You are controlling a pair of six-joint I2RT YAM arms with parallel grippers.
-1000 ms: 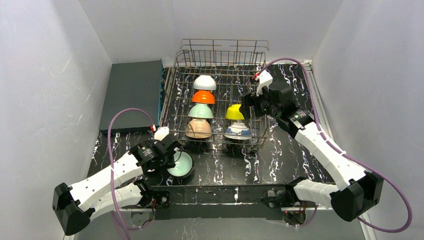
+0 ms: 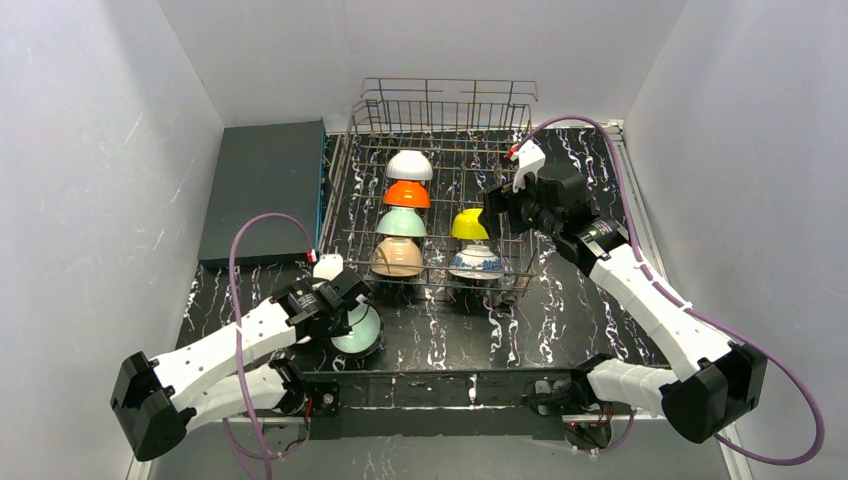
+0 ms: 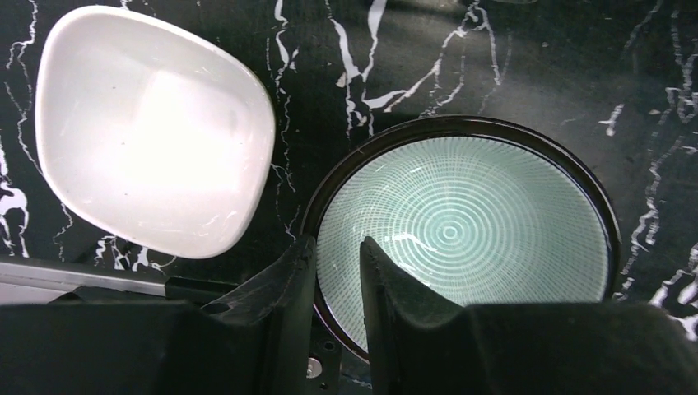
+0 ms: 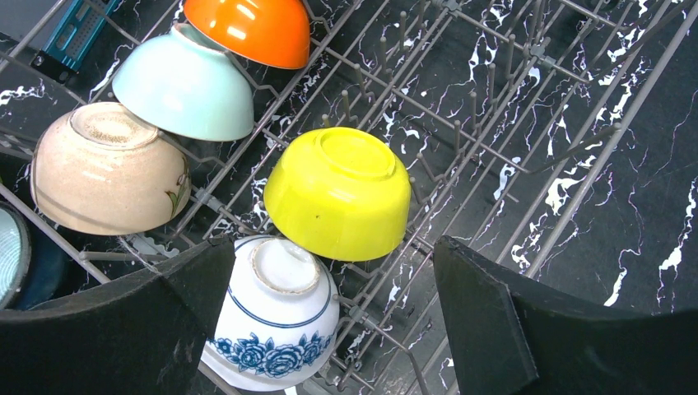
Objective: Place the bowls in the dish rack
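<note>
My left gripper is part open at the rim of a dark-edged pale green bowl (image 2: 355,330); the rim is between its fingers. A white squarish bowl (image 3: 156,127) lies to its left. In the rack (image 4: 560,62), white (image 2: 409,164), orange (image 4: 247,29), mint (image 4: 181,90) and tan (image 4: 107,181) bowls form one row, with yellow (image 4: 333,197) and blue floral (image 4: 276,337) bowls in another. My right gripper stands open over the yellow and floral bowls.
A dark flat box (image 2: 260,180) is left of the rack. Free counter (image 2: 545,330) lies at the front right; the rack's upper right section is empty. Pale walls enclose the sides and back.
My left arm has shifted slightly right at the front bowl. The right arm and the racked bowls are unchanged.
</note>
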